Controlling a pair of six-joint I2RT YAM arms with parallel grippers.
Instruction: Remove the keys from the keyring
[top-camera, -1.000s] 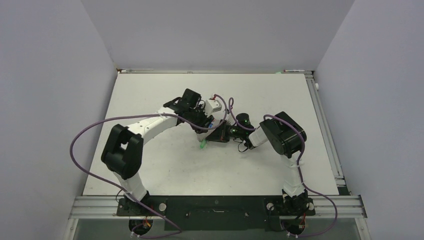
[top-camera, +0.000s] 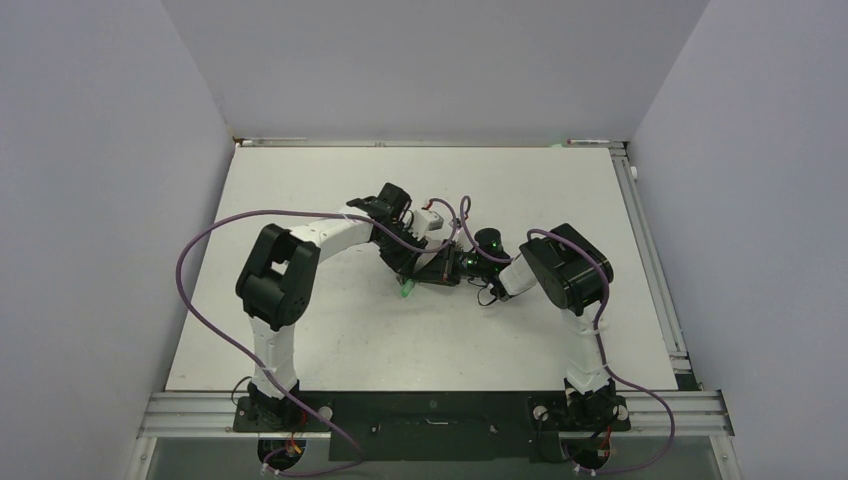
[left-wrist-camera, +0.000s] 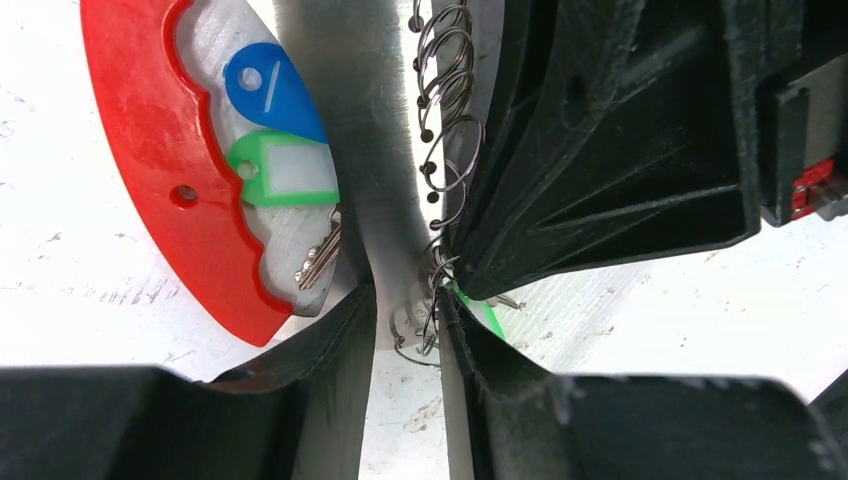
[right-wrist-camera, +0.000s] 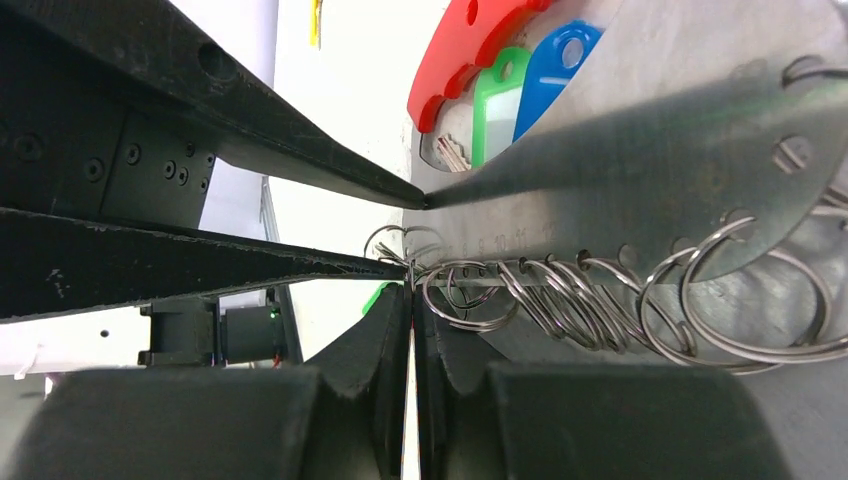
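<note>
A metal holder (left-wrist-camera: 360, 120) with red handle (left-wrist-camera: 170, 190) carries a row of wire rings (left-wrist-camera: 445, 80); blue (left-wrist-camera: 275, 90) and green (left-wrist-camera: 285, 185) tags and a key (left-wrist-camera: 320, 255) show beside it. My left gripper is part open around the holder's lower end, by the last rings. My right gripper is shut on a thin ring at that end; its black body fills the upper right of the left wrist view. In the right wrist view my left gripper's fingers reach in from the left. Another green tag (top-camera: 406, 288) lies partly hidden below the grippers.
Both arms crowd the middle of the white table (top-camera: 420, 350). The table is clear behind them and along the front. Purple cables loop over both arms.
My left arm has moved to the right and its gripper has shifted slightly down in the top view, toward the right gripper. The right arm has stayed in place.
</note>
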